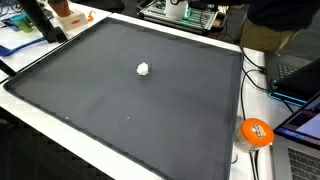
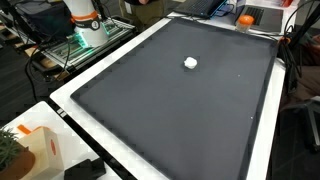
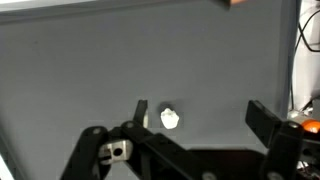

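Note:
One small white object (image 1: 142, 69), knobbly in outline, lies on the dark grey board. Exterior view 2 has the same white object (image 2: 190, 63) toward the board's far side, with clear surface around it. From above, the wrist view shows the white piece (image 3: 169, 119) below the middle of the picture, beyond the fingers. My gripper is open, its two dark fingers wide apart with nothing held between them. A small pale patch (image 3: 146, 121) shows beside the left finger. In the exterior views the gripper itself cannot be made out.
The board (image 1: 120, 110) is otherwise bare, with broad free room. An orange-topped container (image 1: 254, 134) stands by its edge near a laptop (image 1: 297, 158). Cables (image 1: 250, 80) run alongside. Another robot base (image 2: 88, 25) stands off the left.

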